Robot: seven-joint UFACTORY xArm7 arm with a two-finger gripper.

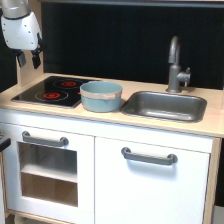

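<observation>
A pale blue pot [101, 97] sits on the counter between the cooktop and the sink. The robot's gripper [21, 57] hangs at the upper left above the counter, with dark fingers pointing down; its state is hard to tell at this size.
A black cooktop [53, 91] with red-ringed burners is at the left. A steel sink [150, 104] with a tall faucet [174, 65] stands at the right. Below are white cabinets [168, 185] with bar handles and an open shelf compartment. The wooden counter [207, 112] has bare strips around these.
</observation>
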